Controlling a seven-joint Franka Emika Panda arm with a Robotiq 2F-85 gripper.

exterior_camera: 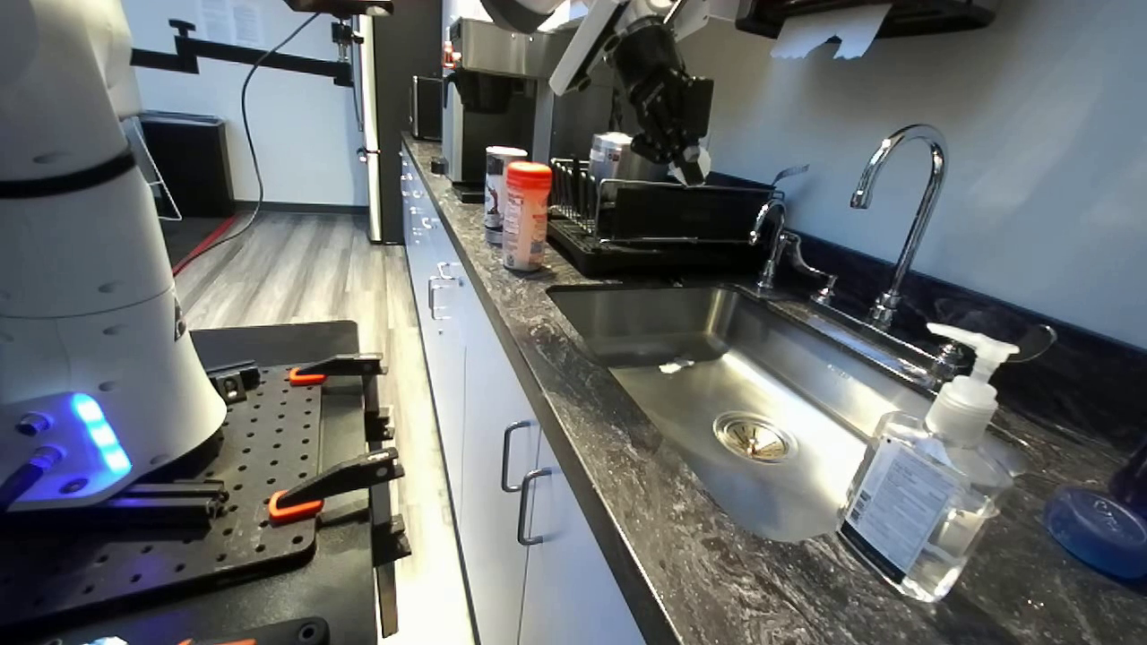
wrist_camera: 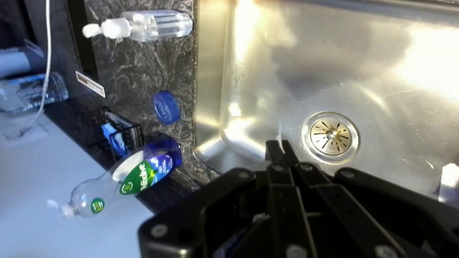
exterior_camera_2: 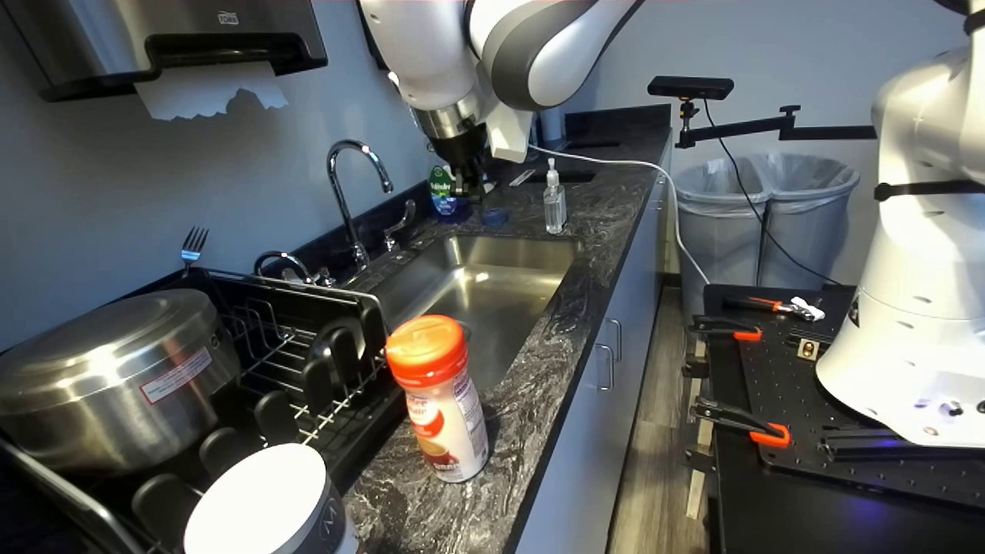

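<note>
My gripper is shut, its black fingertips together above the steel sink (wrist_camera: 279, 86) in the wrist view. A thin pale streak shows right at the tips; I cannot tell whether it is glare or something thin. In exterior view 1 the gripper (exterior_camera: 688, 167) hangs high, in line with the dish rack (exterior_camera: 677, 210). A whitish patch shows by its fingertips there, and what it belongs to is unclear. From the opposite side, in exterior view 2, the gripper (exterior_camera_2: 472, 189) appears in front of the dish soap bottle (exterior_camera_2: 443, 192).
The faucet (exterior_camera: 914, 215) rises along the wall side of the sink. A sanitizer pump bottle (exterior_camera_2: 554, 203) and a blue lid-like disc (wrist_camera: 166, 107) stand at one end. The red-capped creamer bottle (exterior_camera_2: 439, 397) and a steel pot (exterior_camera_2: 120, 378) are at the other. The sink floor is mostly clear.
</note>
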